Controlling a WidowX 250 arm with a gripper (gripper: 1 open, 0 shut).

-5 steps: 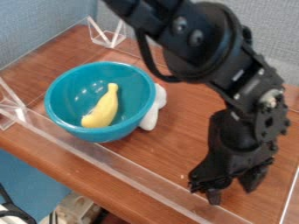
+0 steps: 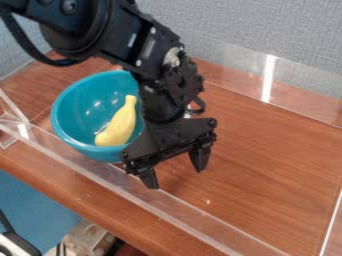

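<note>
My black gripper (image 2: 174, 164) hangs low over the wooden table beside a teal bowl, its two fingers spread apart with nothing visible between them. The teal bowl (image 2: 76, 105) is at the left, partly behind my arm, and holds a yellow banana-like object (image 2: 116, 127).
Bare wooden table (image 2: 267, 175) fills the right side. Clear plastic rims run along the front and back edges, with a grey padded wall behind. A blue surface and dark cables lie below the table at the lower left.
My arm and gripper have swung left and somewhat up from the lower right to beside the bowl. The white object seen a second ago beside the bowl is now hidden.
</note>
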